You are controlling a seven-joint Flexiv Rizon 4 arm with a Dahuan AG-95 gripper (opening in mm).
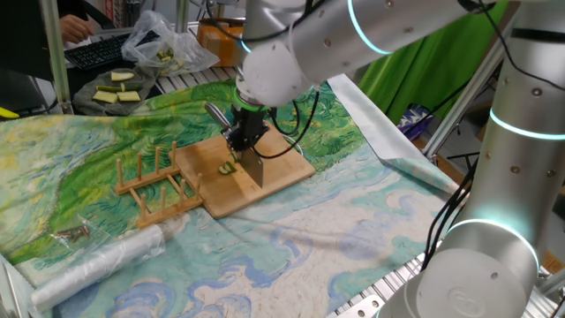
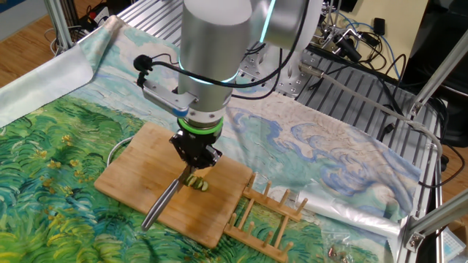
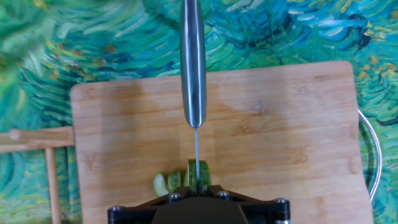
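Observation:
My gripper (image 2: 193, 159) points down over the wooden cutting board (image 3: 273, 124), shut on a knife. The knife's silver handle (image 3: 194, 68) extends away from the fingers, and its broad blade (image 1: 252, 166) stands upright, edge down, above or on the board. Pieces of green cucumber (image 2: 197, 183) are beside the blade. In the wrist view a cucumber chunk (image 3: 204, 173) sits at the blade line, with smaller slices (image 3: 168, 183) to its left. Whether the edge touches the board cannot be told, and the fingers partly cover the cucumber's near end.
A wooden peg rack (image 1: 159, 196) stands close against the board's side. Near it lie a clear plastic roll (image 1: 97, 265) and a small bag (image 1: 72, 234). Cut vegetable pieces (image 1: 117, 95) rest on a dark bag at the back. The patterned cloth (image 1: 291, 238) in front is clear.

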